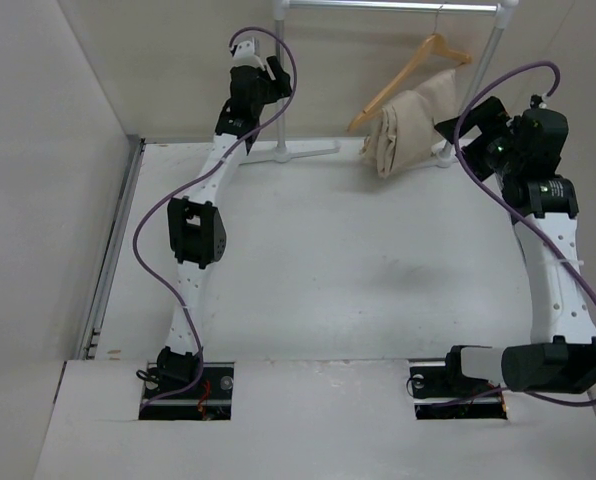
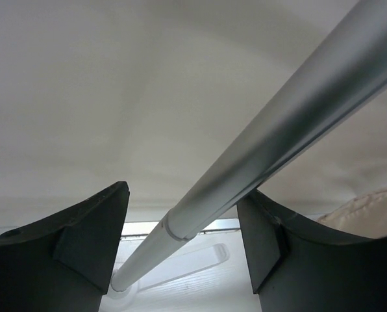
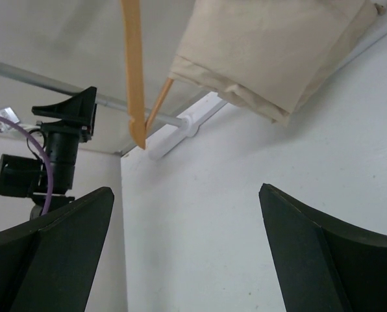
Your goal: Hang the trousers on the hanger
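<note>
The beige trousers [image 1: 406,130] hang folded over the wooden hanger [image 1: 406,75], which is hooked on the rack's top rail and sits tilted, its left end low. In the right wrist view the trousers [image 3: 271,52] drape beside the bare end of the hanger [image 3: 134,71]. Just right of the cloth, my right gripper is open with nothing between its fingers. My left gripper is at the rack's left post [image 2: 245,159]; its fingers stand apart on either side of the post, and whether they touch it cannot be told.
A metal top rail [image 1: 393,6] spans the rack, with white feet [image 1: 313,152] on the table. The right post [image 1: 488,55] stands close to my right gripper. The white table [image 1: 338,270] is clear in front of the rack.
</note>
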